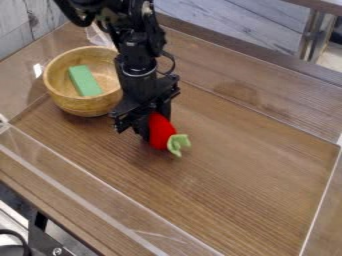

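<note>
The black gripper (147,122) points down at the wooden table (241,160), shut on a red strawberry-like toy (162,131) with green leaves that hang toward the front right. The fingers are partly hidden by the arm and the toy. Left of the arm is a wooden bowl (70,92) holding a green block (84,82).
A clear plastic item (98,31) lies at the back left, behind the arm. A clear plastic wall borders the table. The right and front of the table are clear. A black cable (11,240) shows at the bottom left corner.
</note>
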